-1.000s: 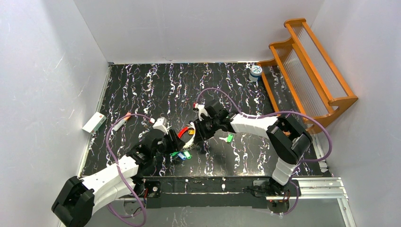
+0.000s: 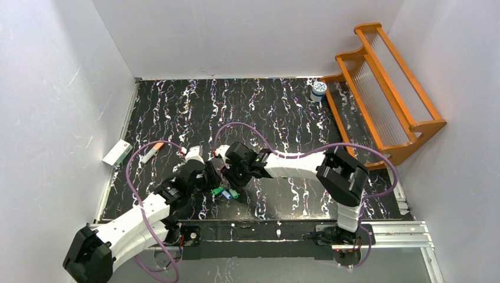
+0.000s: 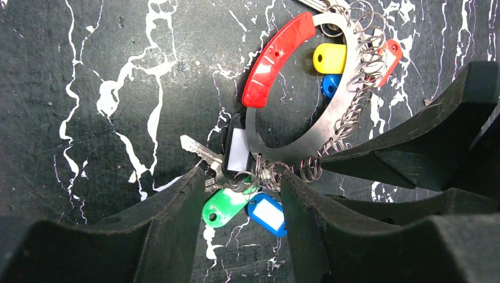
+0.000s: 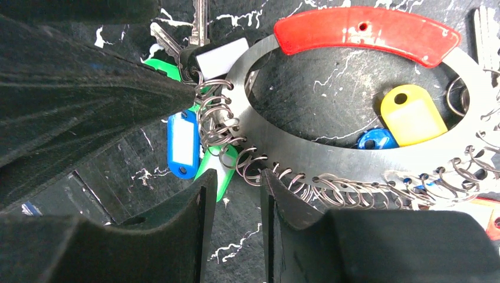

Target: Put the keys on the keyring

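Observation:
The keyring, a steel ring (image 3: pixel 306 144) with a red grip (image 3: pixel 277 59) and many small wire loops (image 4: pixel 342 191) along its edge, lies on the dark marbled table. At one end of the loops are a key (image 3: pixel 200 151), a black-and-white tag (image 3: pixel 238 150), green tags (image 3: pixel 225 206) and a blue tag (image 3: pixel 268 212). My left gripper is open over that end, with loops showing between its fingertips. My right gripper stands partly open over the same loops, a green tag (image 4: pixel 219 168) visible through its gap. Neither clearly grips anything.
Yellow (image 4: pixel 415 115) and blue tags (image 4: pixel 377 139) show inside the ring. The grippers are very close together. An orange marker (image 2: pixel 154 148) and white box (image 2: pixel 118 152) are left; a wooden rack (image 2: pixel 377 88) and small tub (image 2: pixel 318 91) are right. The table's back is clear.
My right gripper has moved left and toward the front edge, from the ring's right side to the tag cluster. It now covers much of the ring from above. The left arm has shifted only slightly.

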